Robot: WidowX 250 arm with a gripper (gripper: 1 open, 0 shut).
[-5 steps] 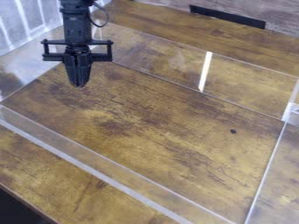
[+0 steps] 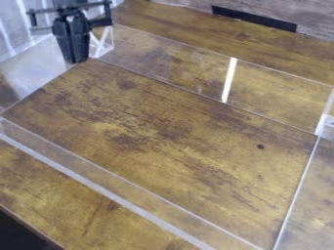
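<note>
My black gripper [image 2: 76, 51] hangs at the upper left of the camera view, over the back left corner of a wooden-floored area inside clear walls. Its fingers are small and dark, and I cannot tell whether they are open or shut. The enclosed floor [image 2: 170, 146] holds no visible object apart from a small dark spot at the right.
Clear walls [image 2: 229, 82] border the area on the back, front and sides. Bare wooden table [image 2: 222, 29] lies behind, with a dark strip [image 2: 255, 18] at the back. The whole middle of the enclosure is clear.
My gripper has moved up and to the left in the view, toward the back left corner, over the last second.
</note>
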